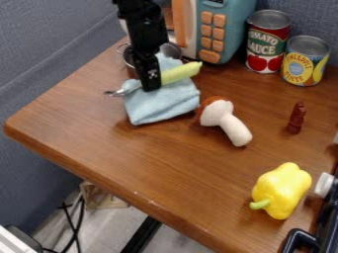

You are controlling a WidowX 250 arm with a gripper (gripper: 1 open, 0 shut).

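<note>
My black gripper (149, 79) reaches down from the top left over a light blue cloth (158, 107). A pale yellow-green long object (181, 71) lies across the cloth at the gripper's fingers, and a silver utensil handle (118, 92) pokes out left of it. A metal pot or bowl (128, 54) is partly hidden behind the arm. Whether the fingers are closed on anything cannot be told.
A toy mushroom (227, 121), red bottle (295, 118), yellow pepper (280, 190), tomato sauce can (266, 43), pineapple can (305, 61) and teal toy microwave (211, 30) stand around. The table's left front (106, 158) is clear.
</note>
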